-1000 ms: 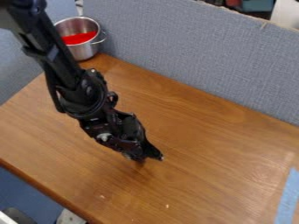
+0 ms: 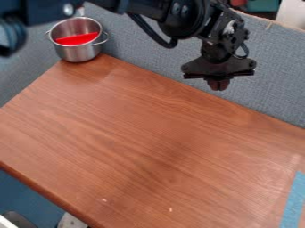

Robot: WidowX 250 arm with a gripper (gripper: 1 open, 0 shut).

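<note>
My gripper (image 2: 218, 84) is raised at the upper right, in front of the grey padded back wall, with its fingers pointing down. It looks shut, and nothing shows between its fingertips. A steel pot (image 2: 78, 52) with red inside stands at the back left corner of the wooden table (image 2: 143, 151).
The grey wall (image 2: 268, 98) runs along the back of the table. A strip of blue tape (image 2: 293, 198) lies at the right edge. The middle of the tabletop is bare. Small grey objects sit at the bottom left, beyond the edge.
My arm has swung up and back, lifting the gripper from low over the middle of the table to high at the upper right. The pot is unmoved.
</note>
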